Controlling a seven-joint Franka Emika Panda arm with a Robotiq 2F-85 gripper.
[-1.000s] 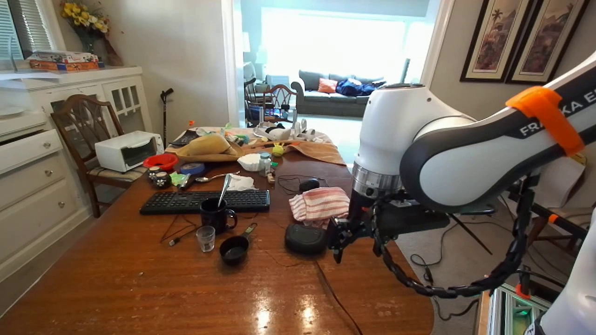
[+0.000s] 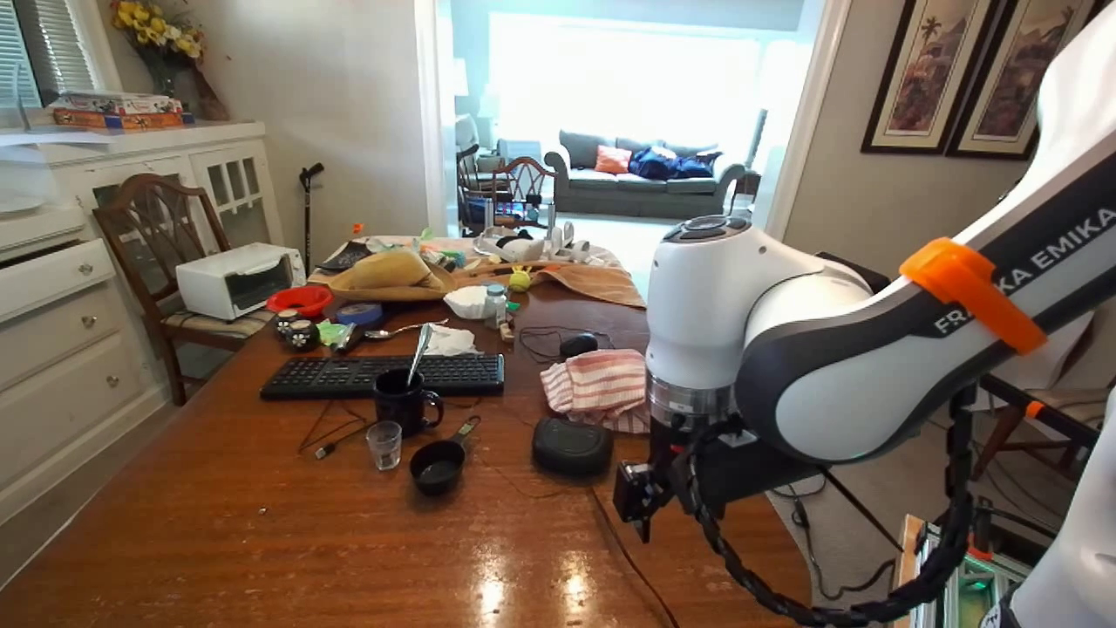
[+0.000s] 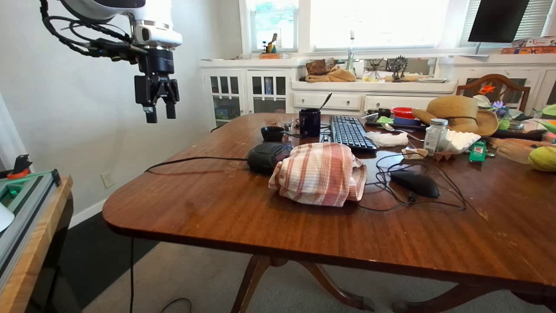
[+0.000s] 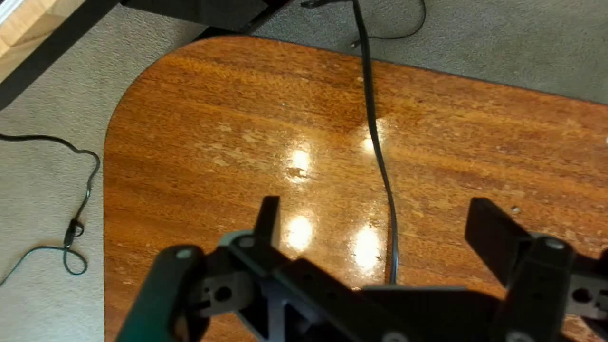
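My gripper [image 3: 160,117] hangs in the air, pointing down, at the near right end of the wooden table. In the wrist view its two fingers [image 4: 268,219] stand wide apart, so the gripper is open with nothing between them. Bare tabletop and a black cable [image 4: 380,154] show beneath. The black case [image 2: 572,447] lies to the gripper's left in exterior view 1, with the striped cloth [image 3: 323,174] right beside it. A black measuring cup [image 2: 437,466], a clear glass [image 2: 384,445] and a dark mug [image 2: 403,403] with a spoon stand farther left.
Behind the mug lies a keyboard [image 2: 382,377]. A wired mouse [image 3: 415,182] rests past the cloth. Clutter, including a straw hat [image 3: 458,114], a glass jar [image 3: 436,136] and a red bowl [image 2: 300,302], fills the far end. The table's near end is mostly clear.
The arm and gripper have come lower and shifted toward the near end of the table. The gripper stays empty, and the objects on the table have not moved.
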